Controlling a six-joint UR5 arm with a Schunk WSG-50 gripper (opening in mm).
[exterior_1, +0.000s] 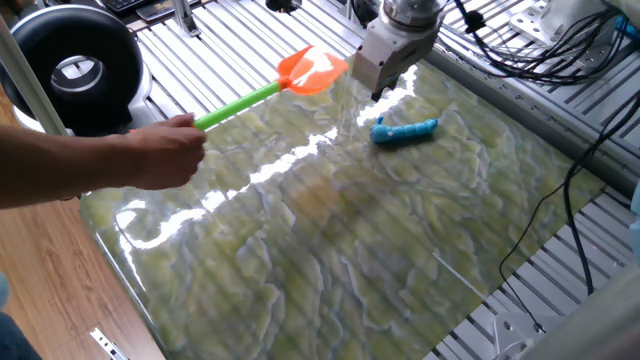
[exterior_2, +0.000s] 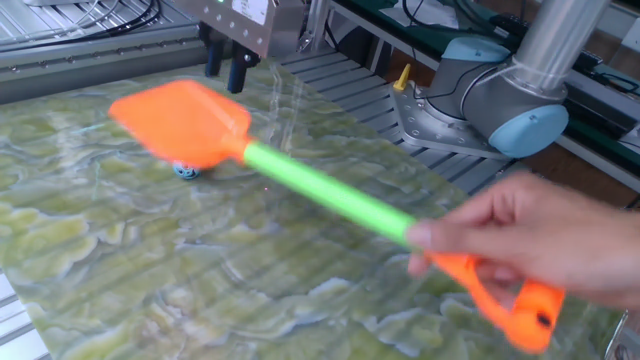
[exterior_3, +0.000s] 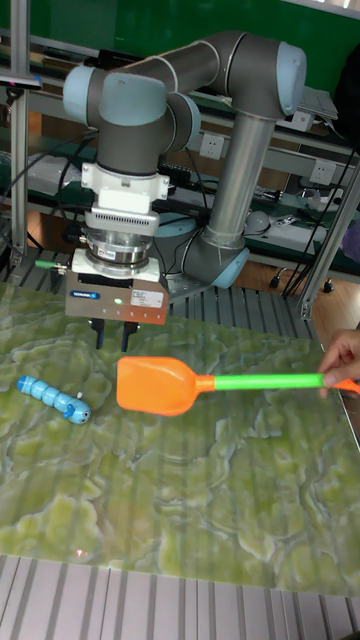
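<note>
A person's hand (exterior_1: 165, 152) holds a toy shovel (exterior_1: 240, 103) with an orange blade and a green shaft above the mat. In exterior view 3 the shovel (exterior_3: 160, 384) lies nearly level, its blade in front of and below my gripper (exterior_3: 114, 339). Two dark fingers (exterior_3: 100, 333) point down with a clear gap and nothing between them; my gripper is open. A blue segmented caterpillar toy (exterior_1: 404, 131) rests on the mat, apart from the gripper and the shovel. The blade hides most of this toy (exterior_2: 186, 172) in exterior view 2.
The green marbled mat (exterior_1: 330, 270) is otherwise largely bare. At the back left in exterior view 1 stands a black ring-shaped object (exterior_1: 75, 70). Loose black cables (exterior_1: 570, 200) hang along the right side. The person's arm (exterior_1: 70, 172) reaches in over the left edge.
</note>
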